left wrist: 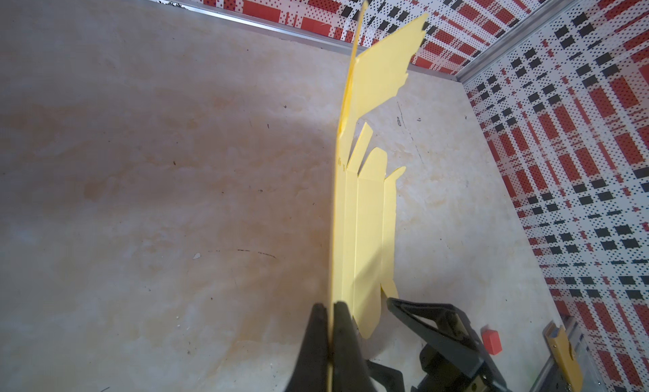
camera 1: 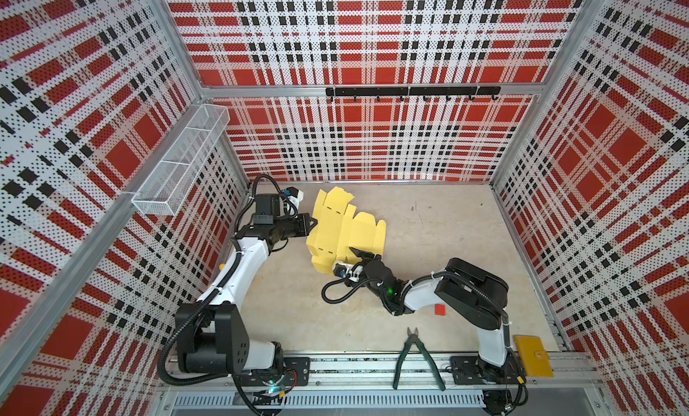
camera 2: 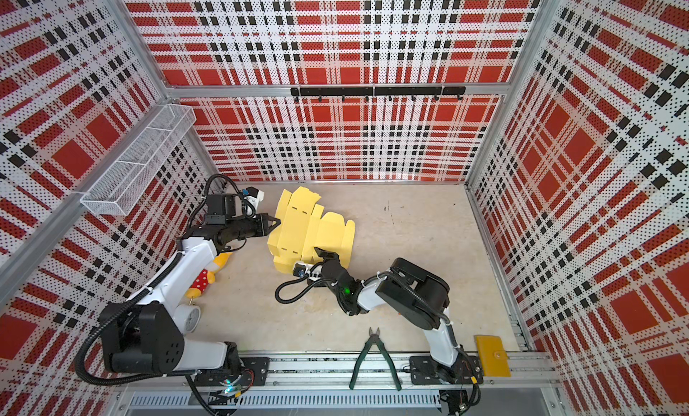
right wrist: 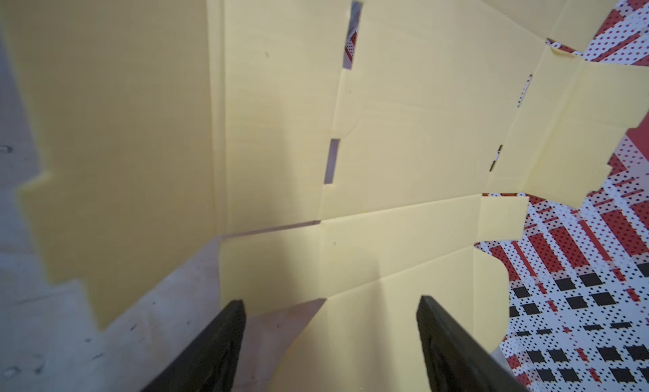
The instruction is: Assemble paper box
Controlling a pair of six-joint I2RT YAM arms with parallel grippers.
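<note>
A yellow die-cut paper sheet (camera 1: 328, 229) is held up off the table, with creased panels, slots and flaps spread out. Seen edge-on in the left wrist view, the sheet (left wrist: 340, 209) runs down between the fingers of my left gripper, which is shut on its edge. My right gripper is open at the near side of the paper. In the right wrist view, panels of the sheet (right wrist: 419, 115) fill most of the picture, and a lower flap (right wrist: 378, 324) shows between the open fingers. Whether those fingers touch it I cannot tell.
Green-handled pliers (camera 1: 416, 358) lie at the front edge. To their right sits a yellow case (camera 1: 533, 355), and a small red block (camera 1: 440, 310) lies near the right arm. A red-and-yellow item (camera 2: 204, 278) is partly behind the left arm. Free table lies to the right.
</note>
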